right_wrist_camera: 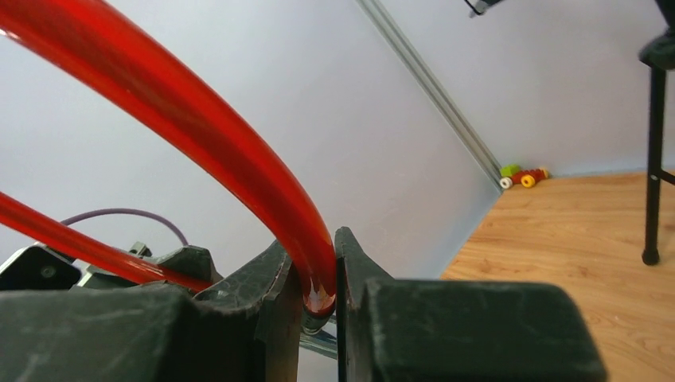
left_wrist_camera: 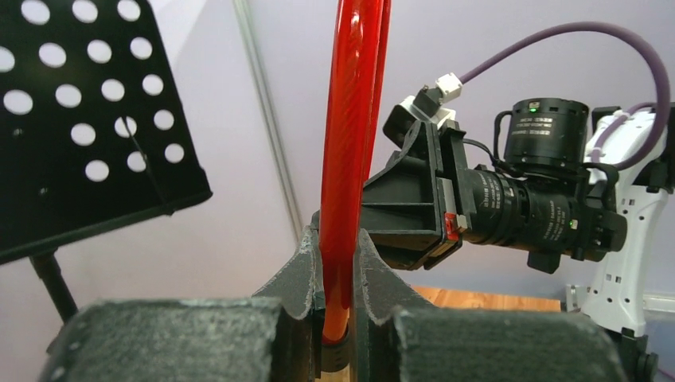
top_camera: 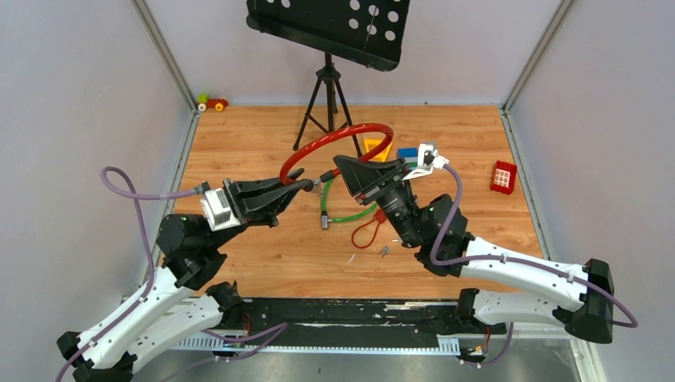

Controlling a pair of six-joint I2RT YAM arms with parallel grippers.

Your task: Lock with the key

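Observation:
A red cable lock (top_camera: 334, 137) hangs above the table between both grippers, bent into a wide loop with its two ends close together. My left gripper (top_camera: 306, 183) is shut on one end; in the left wrist view the red cable (left_wrist_camera: 347, 143) runs between its fingers down to a dark collar (left_wrist_camera: 335, 352). My right gripper (top_camera: 341, 173) is shut on the other end, where the cable (right_wrist_camera: 231, 155) finishes in a metal tip. Whether the ends touch or are joined, I cannot tell. Small keys (top_camera: 384, 251) lie on the table.
A green cable lock (top_camera: 350, 216) and a red cord loop (top_camera: 364, 236) lie beneath the arms. Behind stands a black music stand (top_camera: 329, 73); a red block (top_camera: 503, 177) sits at the right. The left and front table is mostly bare.

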